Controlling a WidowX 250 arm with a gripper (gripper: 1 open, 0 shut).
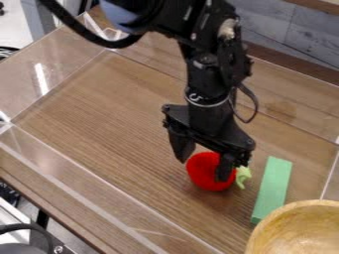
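My black gripper [205, 150] hangs in the middle of the view, open, its fingers low around the top of a red round object [209, 174]. A small pale green piece [243, 176] sits at the object's right side. The fingers partly hide the red object, and whether they touch it is unclear.
A green rectangular block [272, 189] lies to the right. A yellow bowl [302, 238] is at the lower right corner. The wooden table [86, 129] is clear on the left and behind the arm. A wall runs along the back right.
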